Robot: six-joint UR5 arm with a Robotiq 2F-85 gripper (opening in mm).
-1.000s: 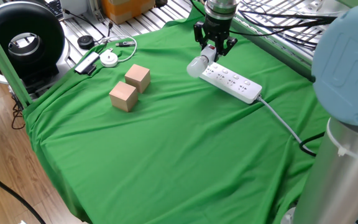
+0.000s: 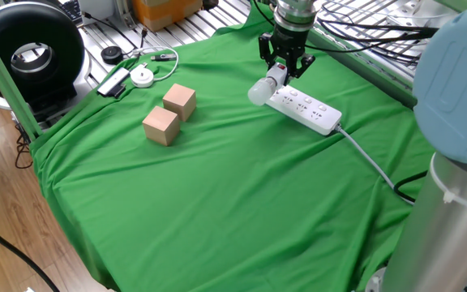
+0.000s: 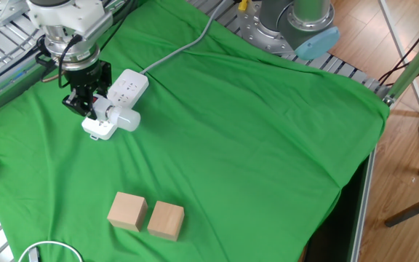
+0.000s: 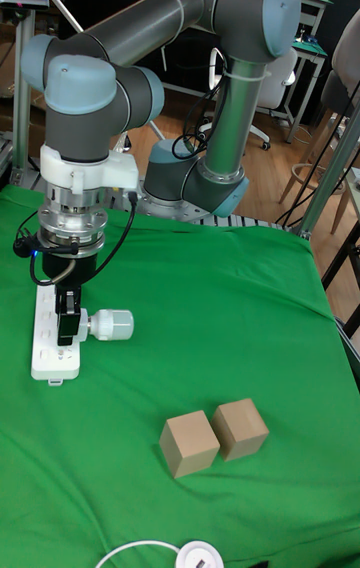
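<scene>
A white bulb-shaped piece (image 2: 262,91) with a pale base sticks out sideways from my gripper (image 2: 282,70), which is shut on that base. In exterior view 2 the bulb's rounded end (image 3: 127,119) points right, above the white power strip (image 3: 127,89). My gripper (image 4: 70,329) covers part of the strip (image 4: 55,364) in exterior view 3, where the bulb lies nearly level. Whether the held piece touches the strip cannot be told. Several sockets show on the uncovered part of the strip (image 2: 306,110); its near-bulb end is partly hidden.
Two wooden cubes (image 2: 161,126) (image 2: 180,101) sit side by side on the green cloth (image 2: 217,203). A white round charger (image 2: 142,76) with a cable lies beyond them. The strip's grey cord (image 2: 367,157) runs toward the robot base. Much of the cloth is bare.
In exterior view 1 my gripper has shifted slightly right and down, carrying the bulb along over the strip's end. The strip and the cubes have stayed put.
</scene>
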